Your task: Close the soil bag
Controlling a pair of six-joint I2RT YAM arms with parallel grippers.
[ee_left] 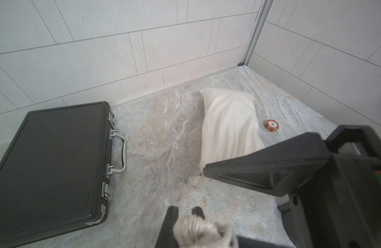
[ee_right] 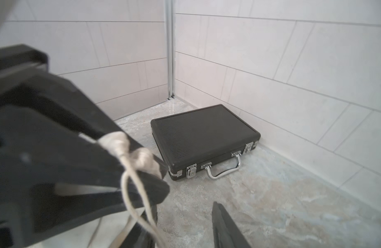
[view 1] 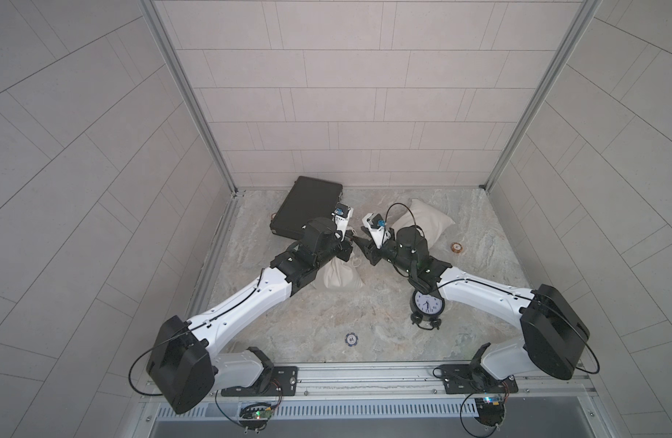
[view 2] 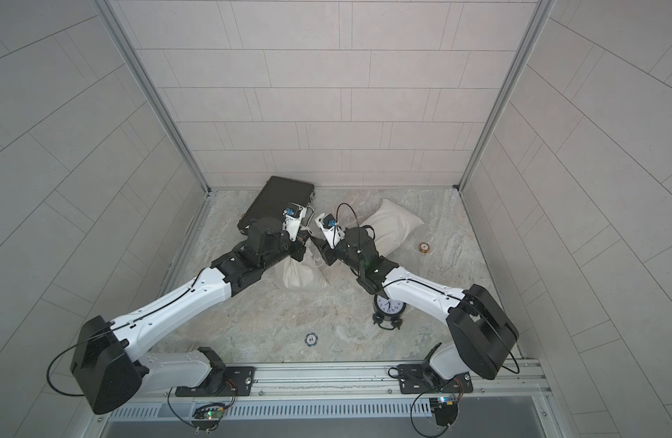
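Note:
The cream soil bag point(view 1: 340, 274) stands on the floor below my left gripper point(view 1: 348, 244), mostly hidden by the arm in the top views. In the left wrist view, a bunched cream knot point(ee_left: 194, 231) lies at the left fingertips. The right wrist view shows this knot and white drawstring point(ee_right: 136, 192) between the left fingers, with a cord loop hanging down. Close beside it, from the right, comes my right gripper. Its fingertips stand apart, and the cord passes near the left one; whether they touch it is unclear.
A black briefcase point(view 1: 306, 207) lies at the back left. Behind the right arm is a second cream bag point(ee_left: 227, 128), with an orange chip point(ee_left: 272, 125) beside it. A black alarm clock point(view 1: 427, 303) and another chip point(view 1: 351, 339) are nearer the front.

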